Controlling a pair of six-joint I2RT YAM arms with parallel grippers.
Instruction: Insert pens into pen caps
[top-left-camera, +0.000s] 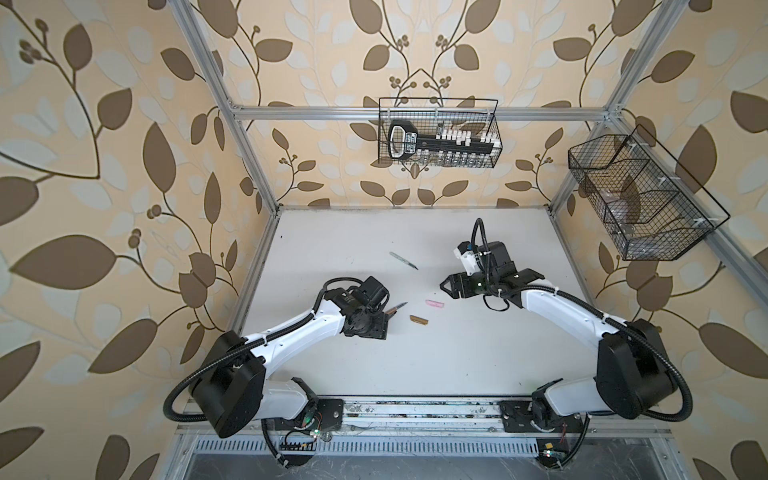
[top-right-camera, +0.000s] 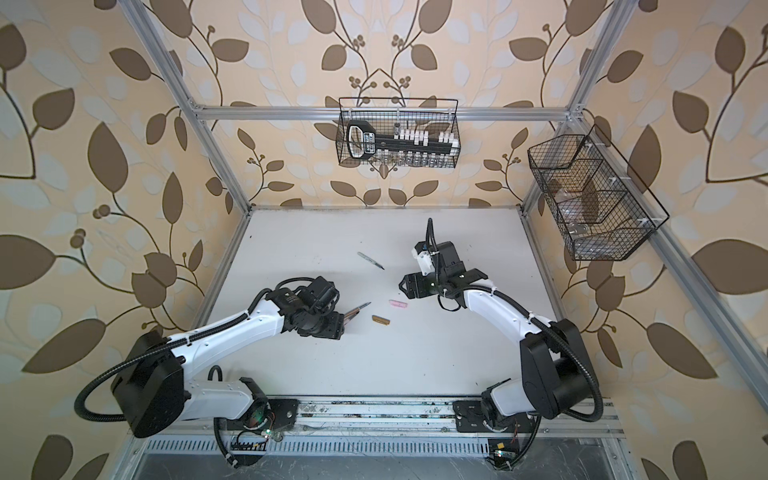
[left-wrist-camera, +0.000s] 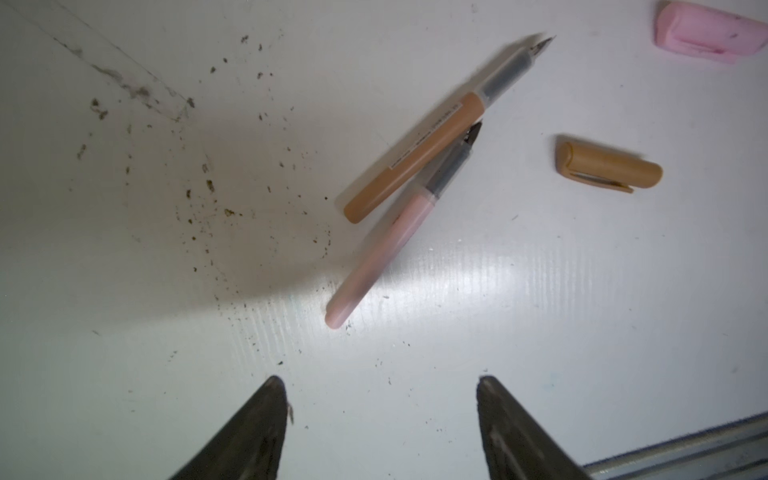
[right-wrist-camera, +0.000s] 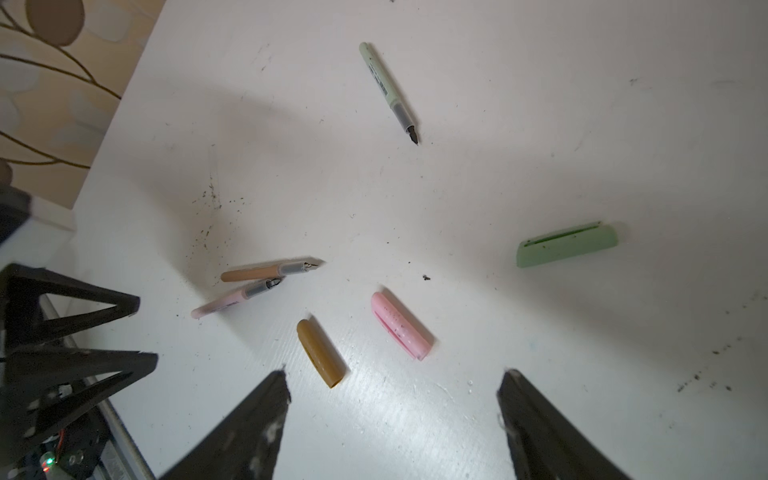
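An orange pen (left-wrist-camera: 416, 156) and a pink pen (left-wrist-camera: 384, 248) lie close together at a slight angle below my left gripper, which is open and empty. An ochre cap (left-wrist-camera: 609, 165) and a pink cap (left-wrist-camera: 708, 30) lie to their right. In the right wrist view, a pale green pen (right-wrist-camera: 384, 84) lies farther back and a green cap (right-wrist-camera: 566, 244) lies to the right. My right gripper hangs open and empty over the right side of the table, above the caps.
Two wire baskets (top-left-camera: 438, 132) (top-left-camera: 640, 192) hang on the back and right frame rails. The back and front of the white tabletop (top-left-camera: 320, 240) are largely clear. My left gripper's fingers also show at the right wrist view's left edge.
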